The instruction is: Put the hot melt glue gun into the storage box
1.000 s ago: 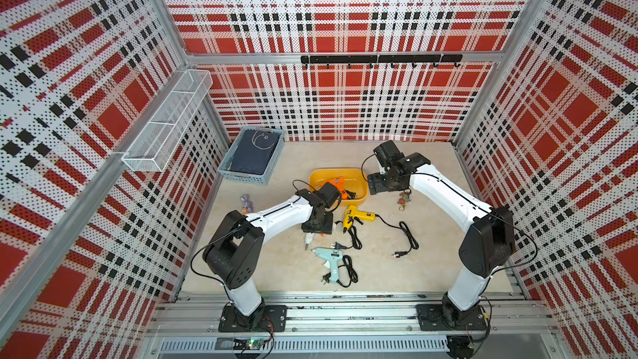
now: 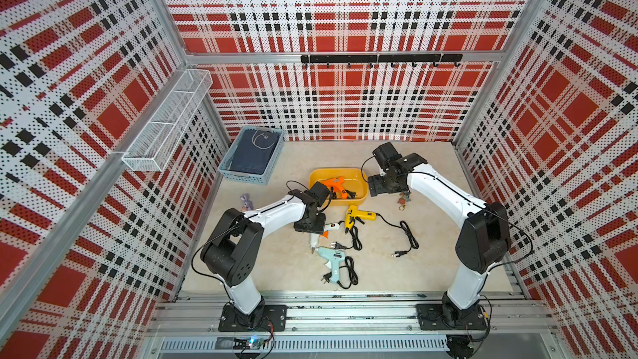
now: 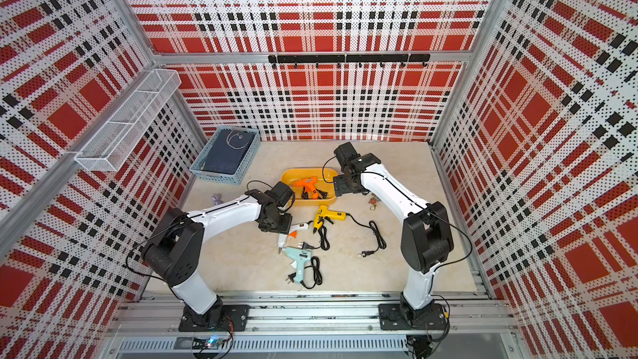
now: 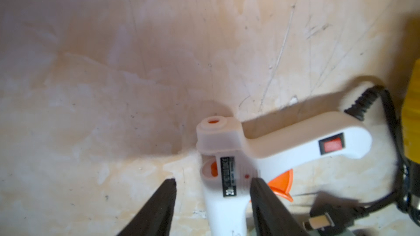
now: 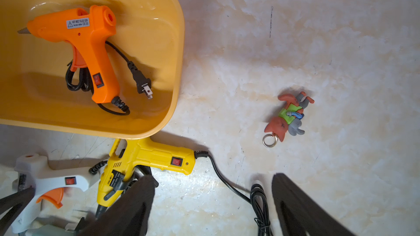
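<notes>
An orange glue gun (image 5: pixel 83 30) lies in the yellow storage box (image 5: pixel 161 26). On the table are a white glue gun (image 4: pixel 301 144), a yellow glue gun (image 5: pixel 157 155) and a mint glue gun (image 2: pixel 334 259). In the left wrist view my left gripper hangs open over the white gun's body, with a finger at each side; whether it touches cannot be told. My right gripper is open and empty at the right of the box, above the table.
A blue basket (image 2: pixel 226 166) with a dark item sits at the back left. A small figure keychain (image 5: pixel 284 120) lies right of the box, a purple item (image 2: pixel 246 202) at the left. The back right of the table is mostly clear.
My left gripper has shifted a little left from a second ago. The white glue gun appears to have moved slightly right and toward the front. My right arm has moved only slightly.
</notes>
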